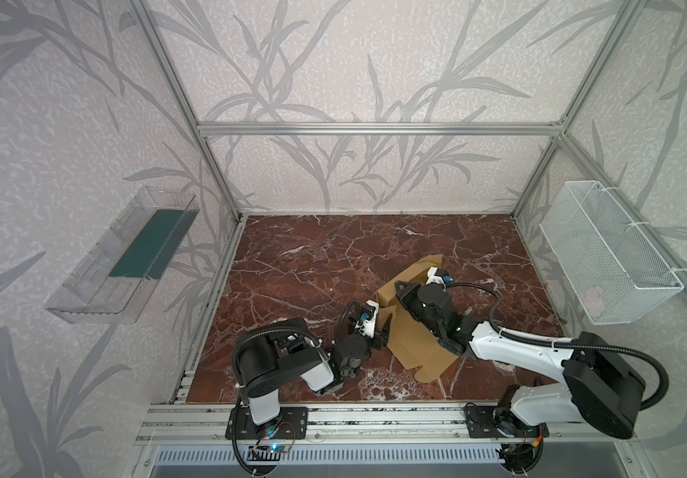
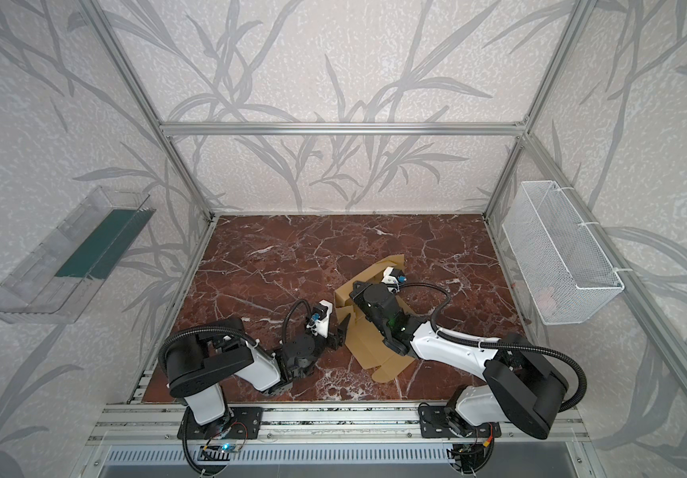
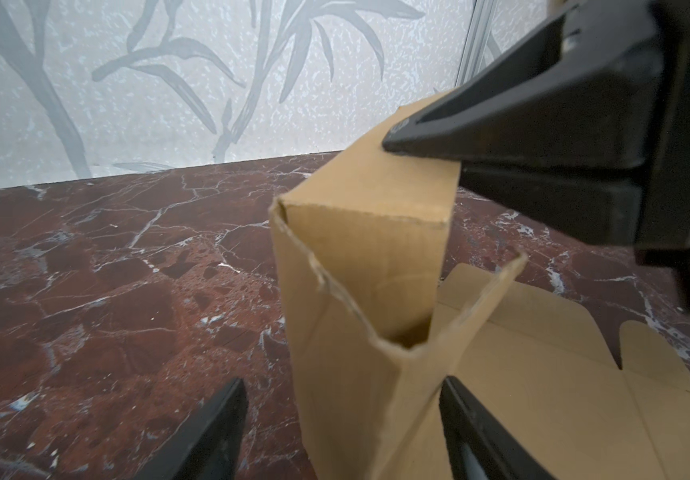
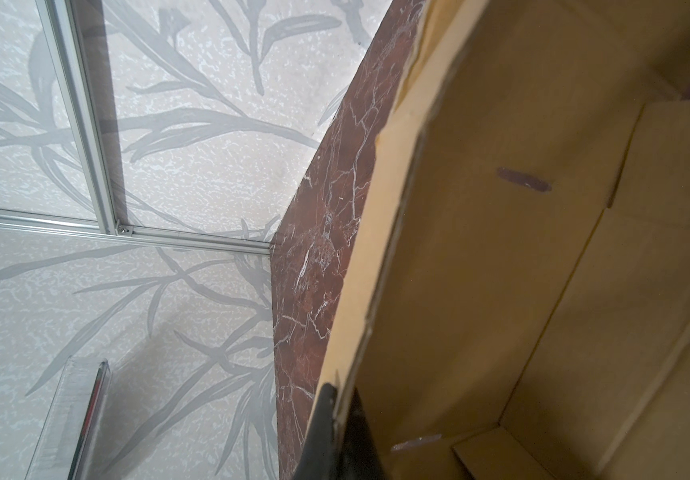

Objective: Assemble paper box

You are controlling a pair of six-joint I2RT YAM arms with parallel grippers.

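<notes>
A partly folded brown cardboard box (image 1: 418,338) rests on the table, its near panel spread flat. In the left wrist view the box's raised corner wall (image 3: 333,360) stands with a loose side flap (image 3: 473,320) angled outward. My left gripper is part open, its two fingers on either side of that corner and flap, neither clearly pressing on it. My right gripper is shut on the thin edge of the folded-over upper wall (image 4: 377,248), one finger on each side. Much of the box lies hidden under the right arm from above.
On the left wall hangs a clear bin (image 1: 92,298) with a green bottom; a white mesh basket (image 1: 610,255) hangs on the right. The marble table (image 1: 303,255) is bare at the back and left of the box.
</notes>
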